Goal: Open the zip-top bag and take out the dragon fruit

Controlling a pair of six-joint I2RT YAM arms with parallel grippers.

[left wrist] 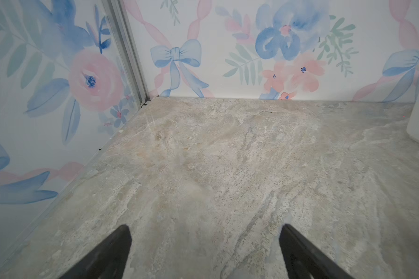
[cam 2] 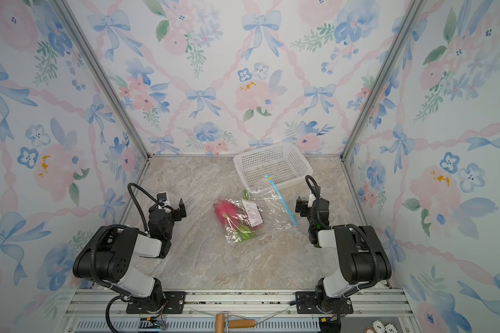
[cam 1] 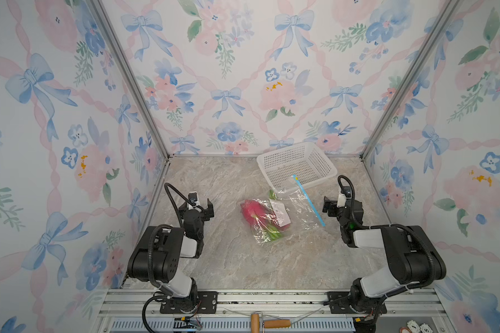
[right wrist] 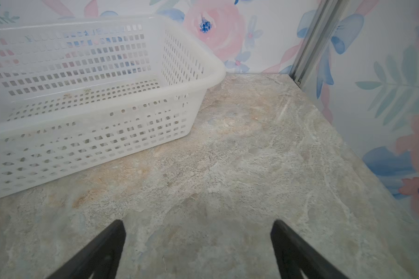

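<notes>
A clear zip top bag (cam 1: 306, 217) lies flat in the middle of the table, its blue zip strip (cam 2: 282, 201) along the right end. Inside, a pink and green dragon fruit (cam 1: 254, 213) shows at the left part, with a white label (cam 2: 252, 213) beside it. My left gripper (cam 1: 199, 204) stands open to the left of the bag, nothing between its fingers; in the left wrist view only bare table lies beneath it. My right gripper (cam 1: 335, 204) is open to the right of the bag, also empty, facing the basket and bare table.
A white perforated basket stands at the back right, just behind the bag. The marble table (left wrist: 204, 162) is clear at the back left and along the front. Floral walls close in the back and both sides.
</notes>
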